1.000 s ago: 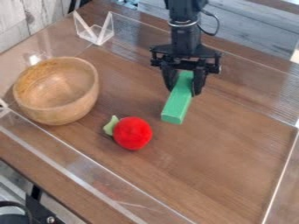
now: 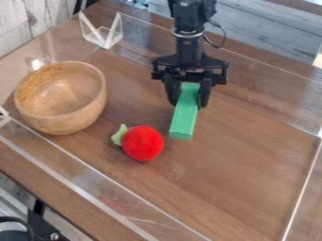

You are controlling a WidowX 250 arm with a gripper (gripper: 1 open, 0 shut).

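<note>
My black gripper (image 2: 189, 79) points down over the wooden table, shut on a green bar (image 2: 184, 117) that hangs below its fingers. The bar's lower end is near the table surface; whether it touches is hard to tell. In front and to the left lies a red fruit or vegetable (image 2: 143, 144) with a pale green stem. A wooden bowl (image 2: 60, 117) sits at the left.
A clear plastic holder (image 2: 104, 32) stands at the back left. Transparent walls edge the table (image 2: 233, 184). The surface right of the bar is clear.
The gripper and green bar have shifted slightly left and toward the front. The bowl and red object have not moved.
</note>
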